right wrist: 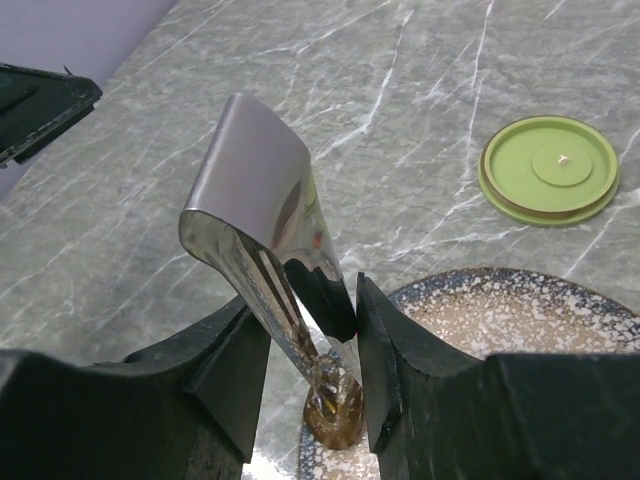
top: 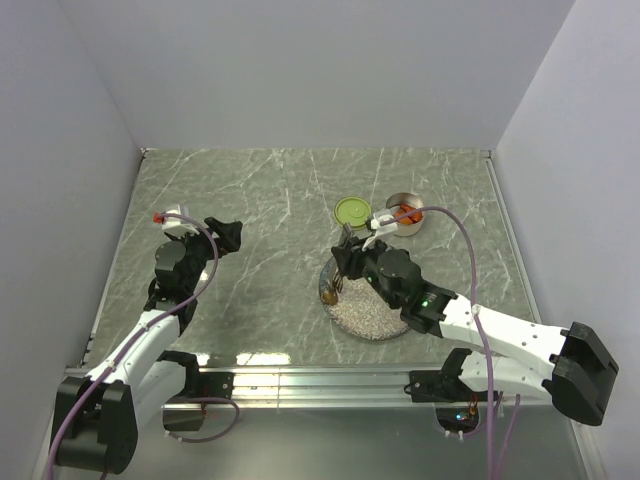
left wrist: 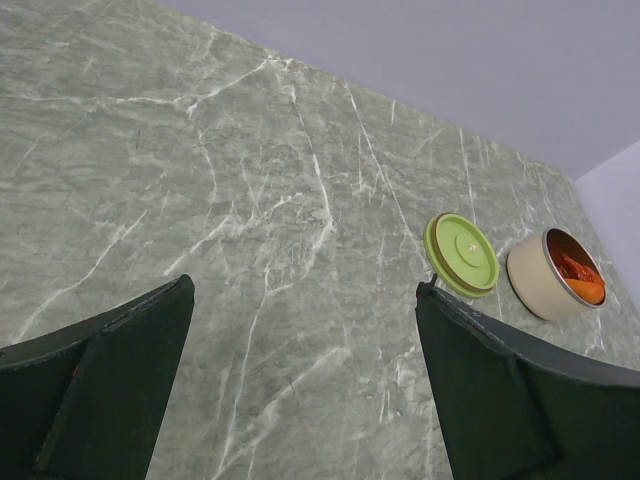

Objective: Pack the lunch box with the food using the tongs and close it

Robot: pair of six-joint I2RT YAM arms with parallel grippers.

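Note:
Over the round speckled mat [top: 370, 320] my right gripper [top: 348, 245] has a shiny metal utensil [right wrist: 245, 170] between its fingers, its lower end down by the mat's left edge; whether the fingers grip it firmly is unclear. My left gripper [top: 225, 232] stands open and empty at the table's left. Behind the mat lie a green lid [top: 352, 211] and a round container [left wrist: 530, 280] with orange food [left wrist: 586, 290] inside.
The marble table [top: 260, 300] is clear through the middle and back left. Grey walls bound it at the back and sides.

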